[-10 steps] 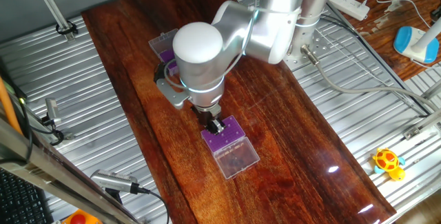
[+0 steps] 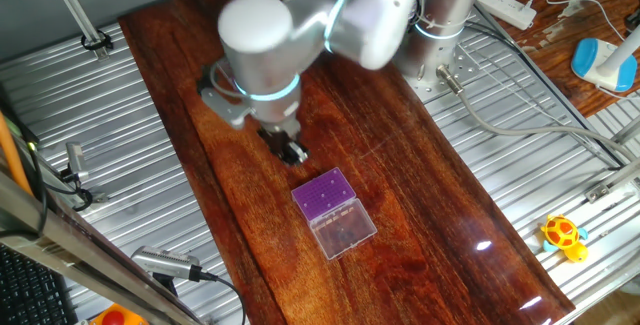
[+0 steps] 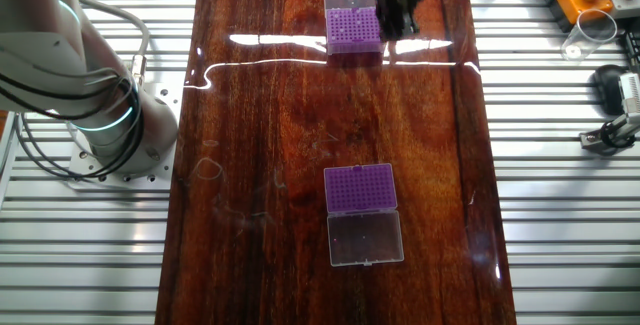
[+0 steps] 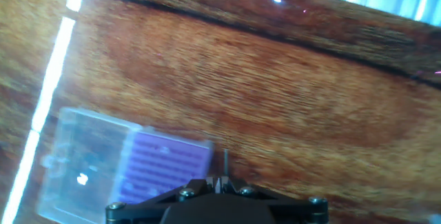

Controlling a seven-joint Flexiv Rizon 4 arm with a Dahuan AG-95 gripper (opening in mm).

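Observation:
A clear-lidded box with a purple perforated rack (image 2: 323, 193) lies open on the wooden table, its transparent lid (image 2: 343, 230) folded out flat. In the wrist view, the purple rack (image 4: 164, 165) is left of my gripper, partly cut off by the finger mounts. The fingers are together, and a thin mark shows on the table just beyond their tips. In exterior view 1, the gripper (image 2: 297, 155) hangs above the table just beyond the rack's far edge. A second open box with a purple rack (image 3: 360, 187) shows in exterior view 2; the arm hides it in exterior view 1.
Bare wooden table (image 3: 260, 135) separates the two boxes. A toy turtle (image 2: 562, 233) sits on the slatted metal surface at the right. A clear cup (image 3: 590, 33) stands off the table in exterior view 2.
My gripper has moved away from over the near purple rack, back and slightly left in exterior view 1. The arm now covers the far box. The near box has stayed put.

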